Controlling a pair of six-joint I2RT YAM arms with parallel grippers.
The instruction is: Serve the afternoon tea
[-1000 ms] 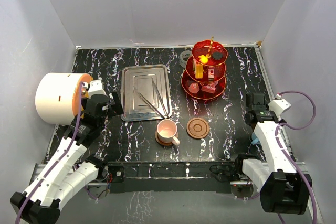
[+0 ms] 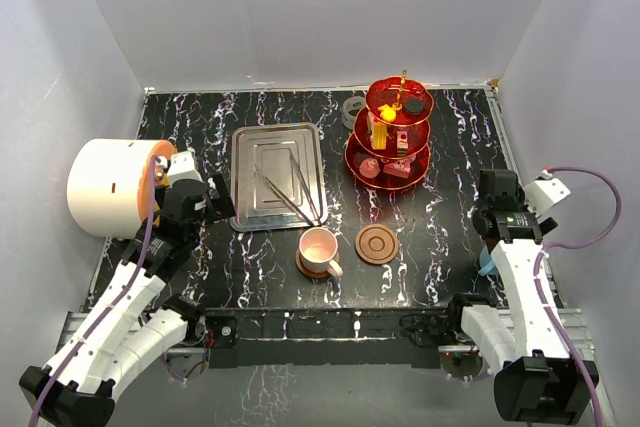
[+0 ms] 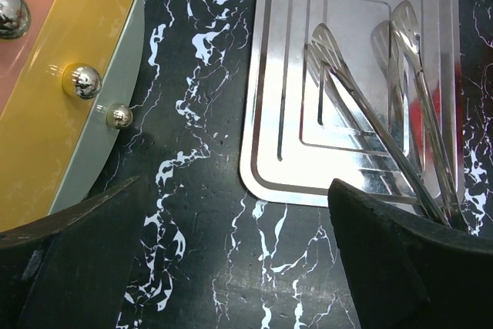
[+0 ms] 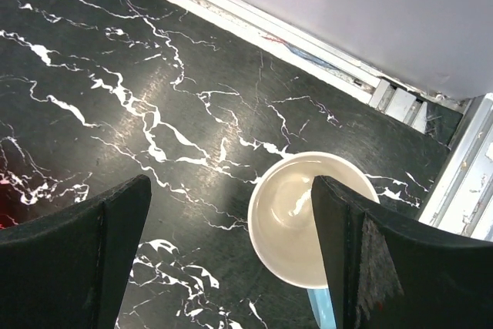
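Observation:
A pink cup (image 2: 319, 247) stands on a brown coaster at the front middle of the table, and an empty brown coaster (image 2: 377, 244) lies to its right. The silver tray (image 3: 266, 113) carries metal tongs (image 3: 377, 121). On the red three-tier stand (image 2: 366, 169) sit several small treats. My left gripper is open left of the tray, nothing between its fingers. At the right edge a second cup (image 4: 269, 225), pale inside and blue outside, sits partly behind a finger of my right gripper, which is open above the table; only part of this cup shows.
A white cylinder (image 2: 105, 187) with an orange front stands at the left, close beside the left gripper. Behind the stand's left side is a grey ring (image 2: 351, 110). Bare table lies between the stand and the right arm.
The left arm and the tableware have not moved.

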